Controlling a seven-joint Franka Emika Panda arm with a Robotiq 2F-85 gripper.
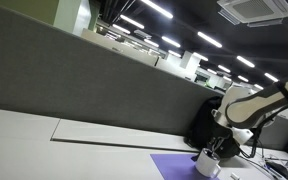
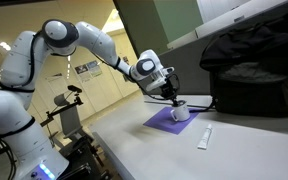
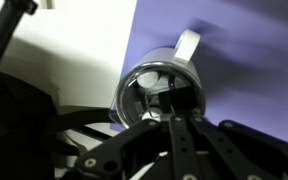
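A white mug (image 2: 180, 113) with a handle stands upright on a purple sheet (image 2: 161, 123). From the wrist, I look down into the mug (image 3: 164, 55), where pale round shapes show in the dark interior; I cannot tell what they are. My gripper points down at the mug's opening, its fingertips overlapping the dark inside. The fingers appear shut, with nothing clearly visible between them. In the second exterior view, the gripper (image 2: 173, 101) is just at the mug's rim. The first exterior view has the mug (image 1: 207, 164) below the gripper (image 1: 215, 148).
A black bag (image 2: 254, 72) rests against the grey partition (image 1: 84, 85) close behind the mug. A slim white item (image 2: 205, 136) lies to the mug's right. Cables lie beside the bag. Much of the white table (image 2: 134, 150) is clear.
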